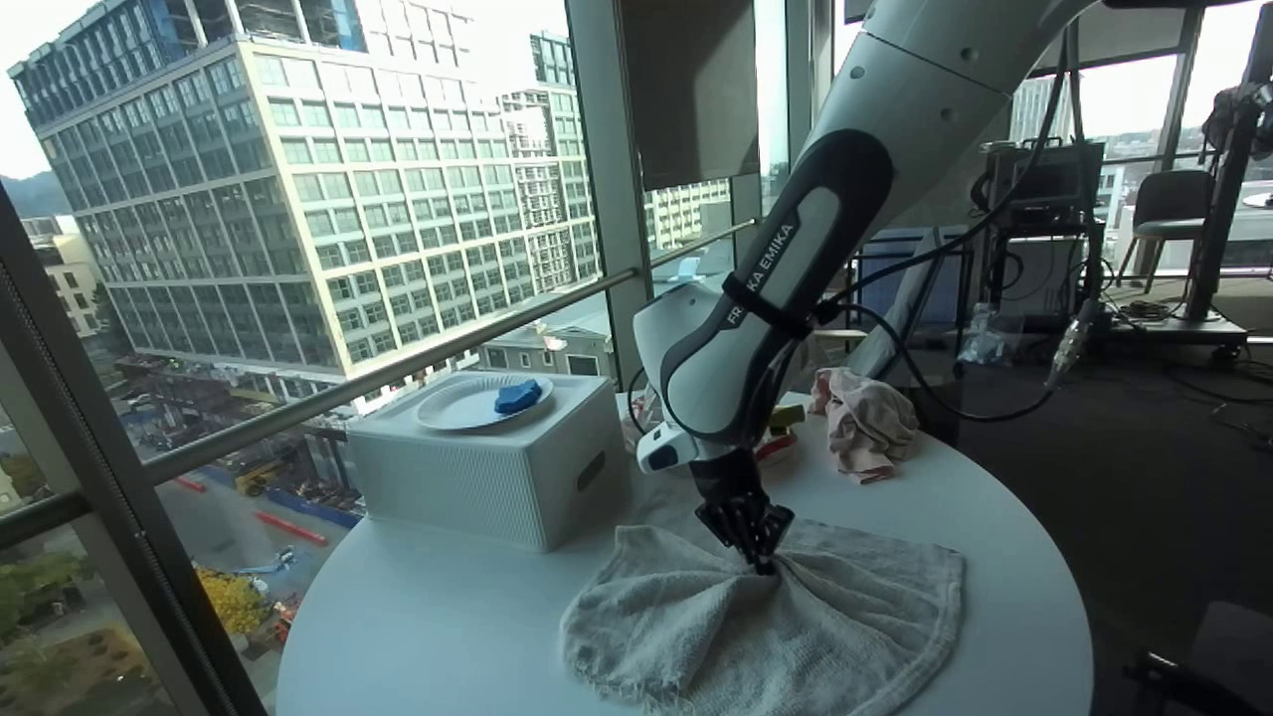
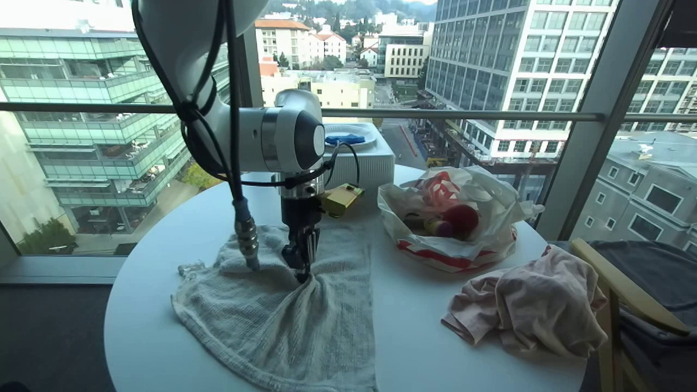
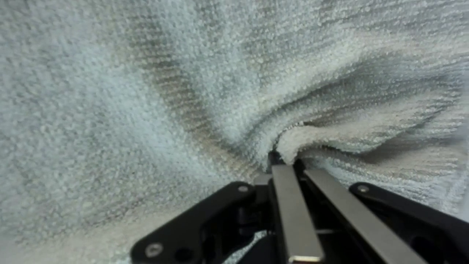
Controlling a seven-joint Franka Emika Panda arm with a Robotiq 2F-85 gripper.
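A grey terry towel [image 1: 764, 632] lies spread and wrinkled over the round white table, its folds fanning out from one pinched spot near its middle. Right at that spot my gripper [image 1: 761, 563] points down, shut on a fold of the cloth. From the other side, the gripper [image 2: 302, 275] also meets the towel [image 2: 274, 313] where the creases converge. Close up in the wrist view, a bunched ridge of the towel [image 3: 303, 138] enters between the fingertips of the gripper. Most of the cloth still rests on the table; its underside is hidden.
A white ribbed box [image 1: 477, 477] bears a paper plate [image 1: 448, 410] with a blue item [image 1: 516, 395]. Behind the towel sits a plastic bag [image 2: 457, 222] of round things. A crumpled pink cloth [image 2: 532, 304] lies at the table's edge.
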